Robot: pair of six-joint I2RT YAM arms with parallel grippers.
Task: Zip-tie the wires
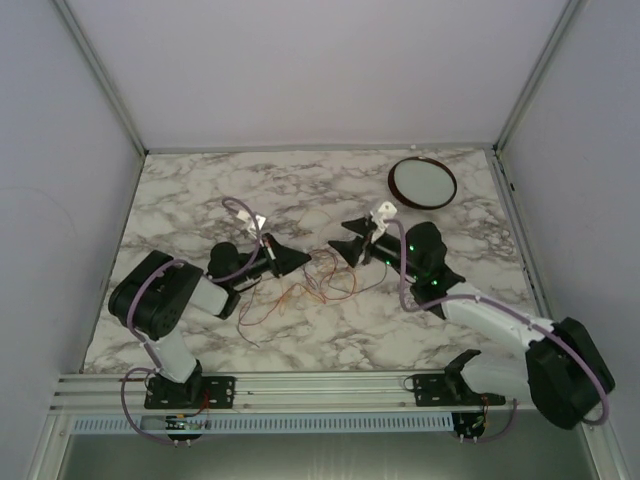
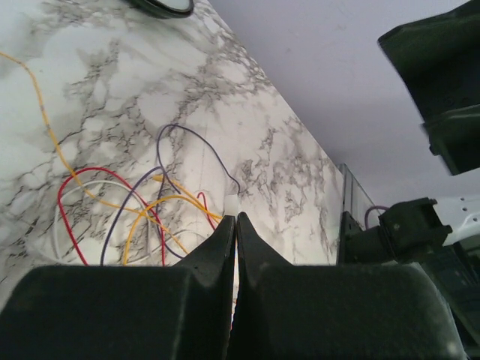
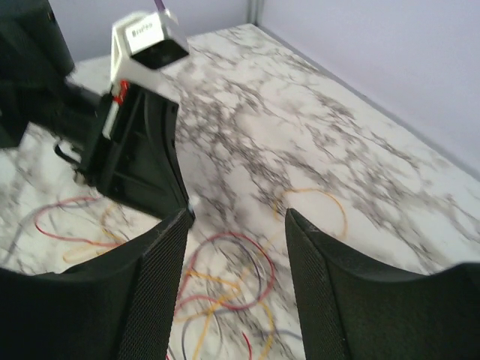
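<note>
A loose tangle of thin wires (image 1: 322, 287) lies mid-table; red, orange, purple and white strands (image 2: 56, 225) show in the left wrist view. My left gripper (image 1: 306, 260) is at the left side of the tangle, its fingers pressed together. A small white piece (image 2: 232, 202), apparently the end of a zip tie, sticks out at its fingertips; the rest is hidden. Facing it from the right, my right gripper stands open over the wires, with nothing held between its fingers.
At the back right lies a round dark-rimmed dish (image 1: 422, 183). The marble table (image 1: 200, 190) is clear at the back left and along the front. The two grippers are close to each other.
</note>
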